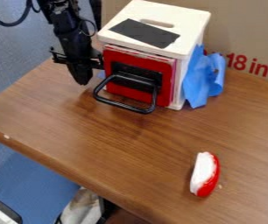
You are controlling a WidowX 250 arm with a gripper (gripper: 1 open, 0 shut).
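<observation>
A white box with a red front [160, 66] and a black loop handle [123, 107] stands at the back of the wooden table. A red-and-white piece [204, 175] lies on the right part of the table. My black gripper [81, 74] is at the box's left side, pointing down, partly in shadow; whether it is open or shut is unclear.
Blue crumpled material [203, 80] lies against the box's right side, before a cardboard backdrop [255, 31]. The table's middle and front [102, 157] are clear. The table's left edge drops to the blue floor.
</observation>
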